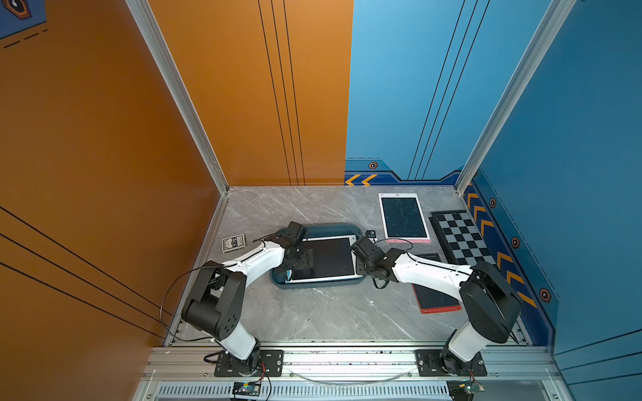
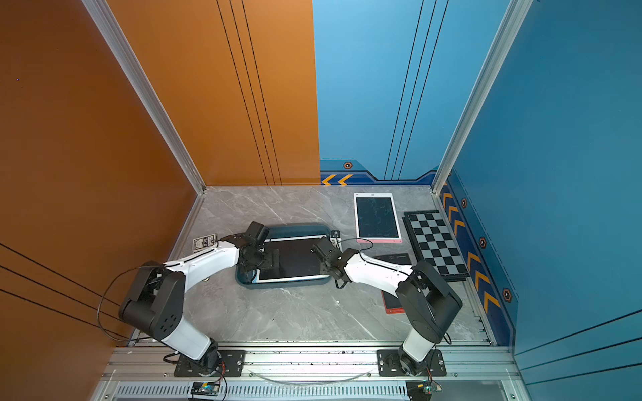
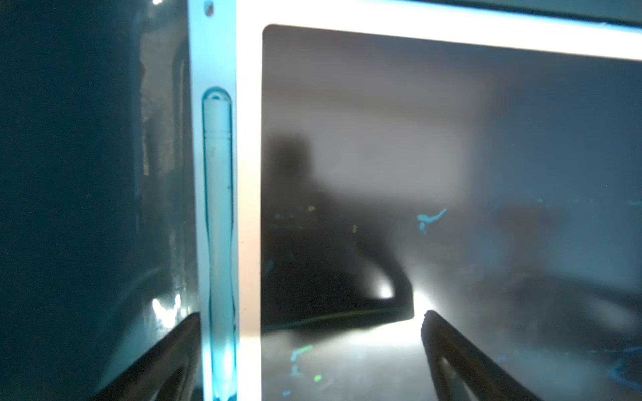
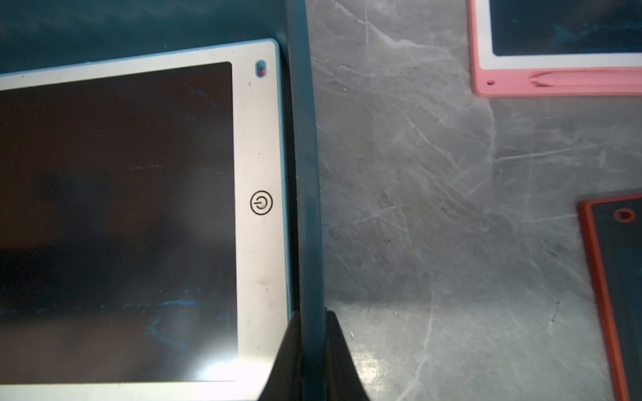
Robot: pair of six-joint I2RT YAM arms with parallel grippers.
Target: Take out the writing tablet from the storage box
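Observation:
The white-framed writing tablet (image 1: 331,257) with a dark screen lies in the teal storage box (image 1: 327,284). Its blue left edge holds a blue stylus (image 3: 218,173), seen in the left wrist view. Above that end my left gripper stands open, nothing held; one finger (image 3: 164,361) is by the tablet's left edge, the other over the screen. In the right wrist view, my right gripper is shut on the box's right wall (image 4: 307,167), fingers on either side, beside the tablet's power-button end. The tablet's underside is hidden.
To the right lie a pink-and-white tablet (image 1: 404,217), a red-edged dark tablet (image 1: 438,297) partly under the right arm, and a checkered board (image 1: 461,237). A banknote-like stack (image 1: 234,242) lies left of the box. The front table is mostly clear.

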